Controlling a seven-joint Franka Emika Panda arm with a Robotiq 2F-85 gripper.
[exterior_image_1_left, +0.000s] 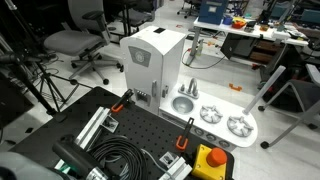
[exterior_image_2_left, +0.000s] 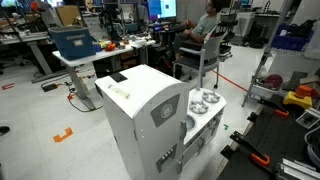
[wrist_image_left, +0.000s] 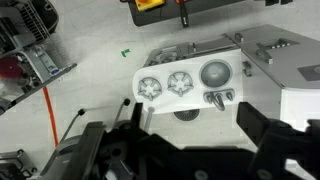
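In the wrist view my gripper hangs over the toy kitchen with its two dark fingers spread wide and nothing visible between them. Beneath it lies the white counter, which holds a round metal sink and two burners, the nearer to the sink being a star-shaped burner. A metal tap stands beside the sink. In exterior view 1 a tall white cabinet rises at the counter's left end. The gripper cannot be made out in either exterior view.
A black perforated table borders the counter and carries orange-handled clamps, coiled black cables and a yellow box with an orange button. Office chairs and desks stand farther off. The counter top looks clear of loose objects.
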